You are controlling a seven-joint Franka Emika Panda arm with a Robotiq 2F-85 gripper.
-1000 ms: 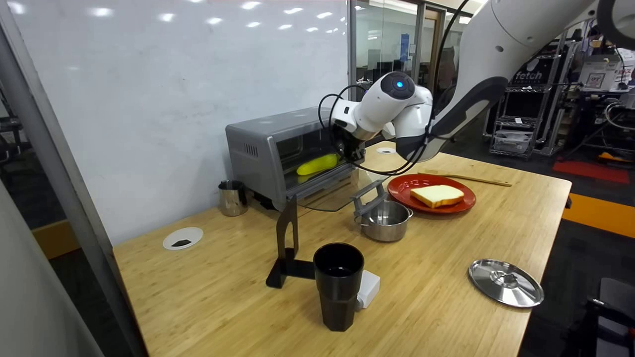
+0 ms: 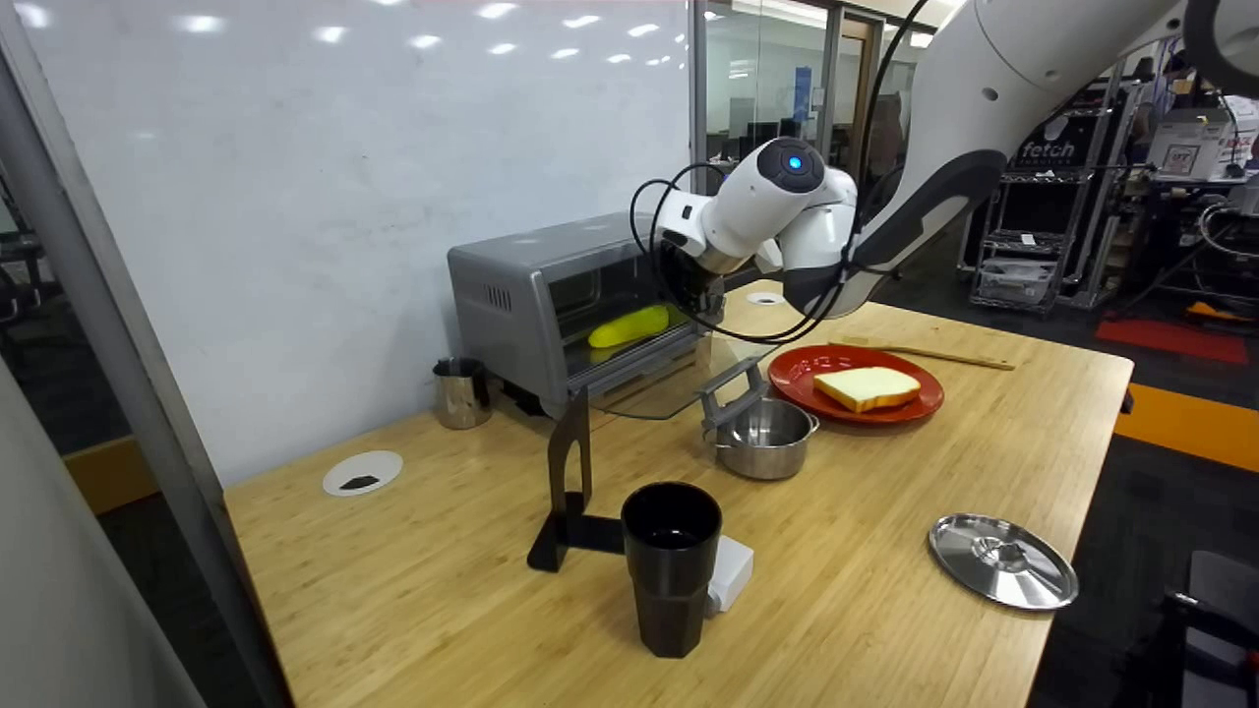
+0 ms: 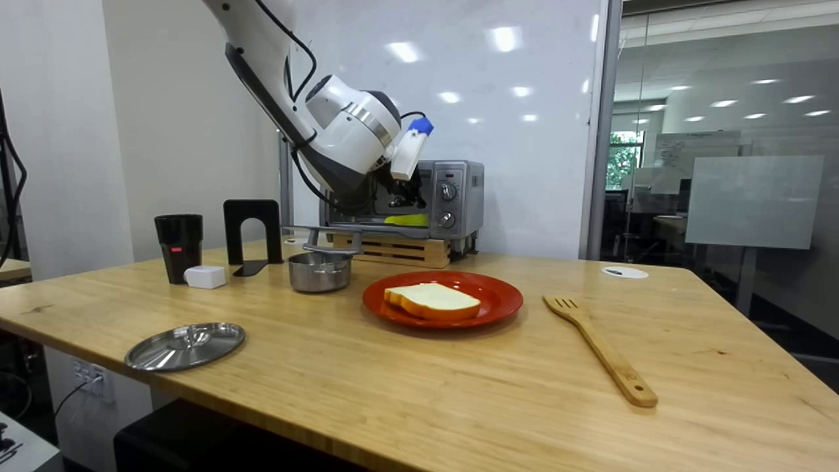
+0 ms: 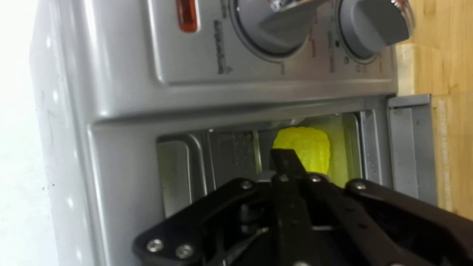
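Note:
The grey toaster oven stands against the whiteboard with its glass door folded down. Inside it lies a yellow, elongated vegetable-like item; the wrist view shows one rounded end of this yellow item. My gripper is shut in front of the oven opening, its fingertips overlapping the yellow end in the wrist view. Nothing shows between the fingers, and whether they touch the item cannot be told. On the front panel, two knobs sit close to the gripper. Both exterior views largely hide the fingertips.
A steel pot stands by the lowered door's handle. Beyond it are a red plate with bread and a wooden fork. A black cup, black stand and lid stand clear of the oven.
My wrist has shifted very slightly upward at the oven's front. The yellow item, the door and the things on the table look unmoved.

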